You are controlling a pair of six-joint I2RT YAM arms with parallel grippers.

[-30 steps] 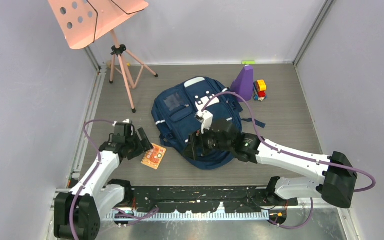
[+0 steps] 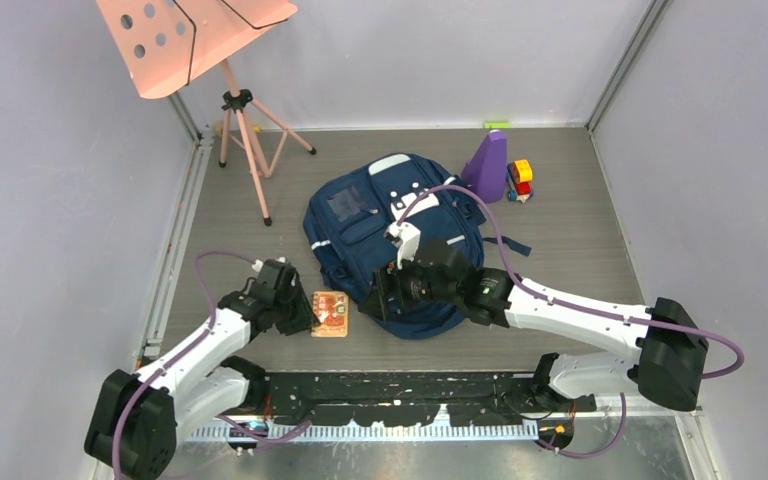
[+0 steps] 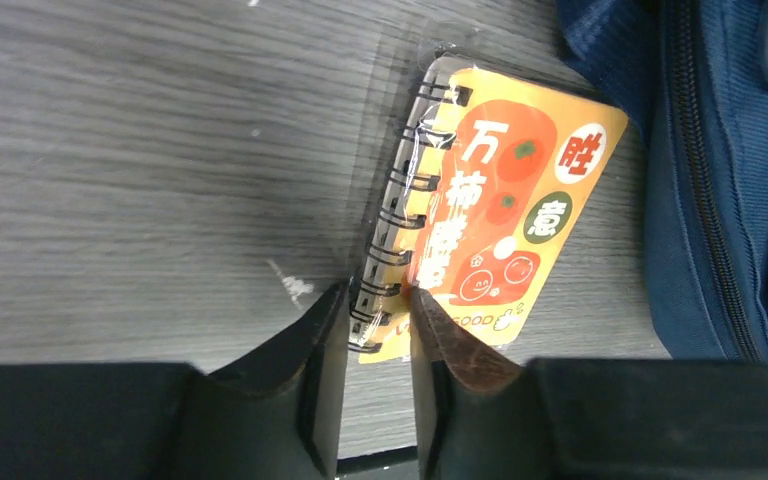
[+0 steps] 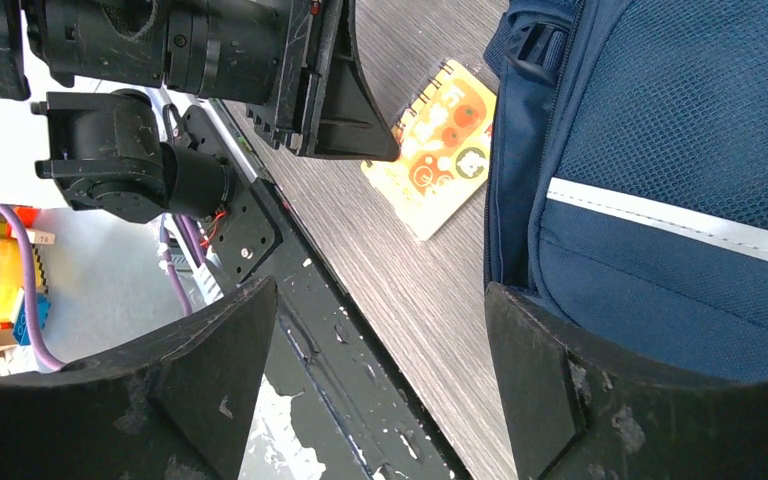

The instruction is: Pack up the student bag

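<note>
A small orange spiral notebook [image 2: 330, 314] [image 3: 505, 230] [image 4: 440, 170] lies on the floor beside the navy backpack [image 2: 355, 220] [image 3: 710, 180] [image 4: 660, 130]. My left gripper [image 2: 303, 310] is down at the notebook's spiral edge, its fingertips close on either side of the binding; whether it grips cannot be told. My right gripper [image 2: 385, 290] hangs over the backpack's lower part, open, with nothing seen between its fingers.
A purple cone [image 2: 485, 165] and a toy [image 2: 520, 175] stand behind the backpack. A pink stand [image 2: 260, 170] is at the back left. Bare floor [image 2: 560, 250] lies to the right.
My left gripper has moved right with the notebook, which has shifted and turned toward the backpack. The right arm has moved only slightly.
</note>
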